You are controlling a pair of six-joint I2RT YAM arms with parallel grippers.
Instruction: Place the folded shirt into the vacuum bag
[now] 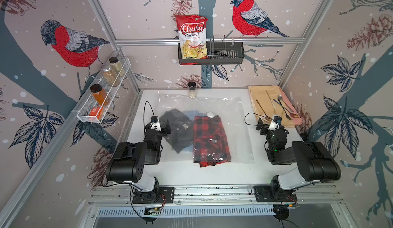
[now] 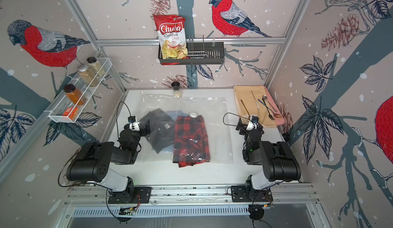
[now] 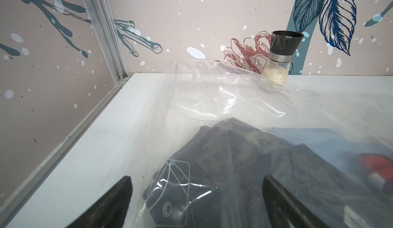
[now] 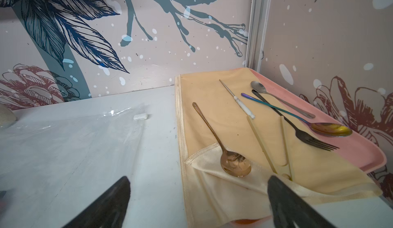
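The clear vacuum bag (image 1: 241, 134) lies flat across the middle of the table. Through its film show a dark grey garment (image 1: 176, 131), a light blue one (image 2: 174, 114) and the red-and-black plaid shirt (image 1: 210, 136). Glossy film appears to cover most of the plaid shirt, while its near hem sticks out past the bag's front edge. At the bag's left side, my left gripper is open above film and the grey garment, holding nothing. My right gripper also stands open and empty, right of the bag and near the cloth.
A tan cloth (image 4: 212, 84) on a pink tray (image 4: 368, 152) carries several utensils at the right. A spice grinder (image 1: 192, 89) stands behind the bag. The wire shelf (image 1: 102, 93) hangs on the left wall. The table's front strip is clear.
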